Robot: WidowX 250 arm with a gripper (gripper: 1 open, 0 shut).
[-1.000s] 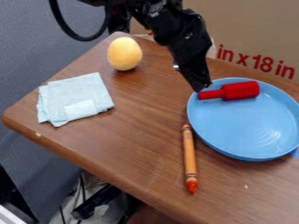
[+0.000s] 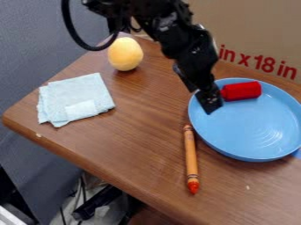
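The black gripper point(image 2: 209, 98) is lowered at the left rim of the blue plate point(image 2: 247, 132), over the left end of a red cylindrical object point(image 2: 242, 90) lying on the plate. The red object's left part is hidden behind the gripper, and whether the fingers are open or shut on it is unclear. An orange crayon point(image 2: 191, 160) with a red tip lies on the table just below and left of the plate.
A yellow egg-shaped object point(image 2: 125, 54) sits at the back left. A folded pale cloth point(image 2: 74, 99) lies at the left. The wooden table point(image 2: 129, 149) is clear in the middle; a cardboard box point(image 2: 259, 35) stands behind.
The gripper has moved down onto the plate's left side, now covering the red object's left end.
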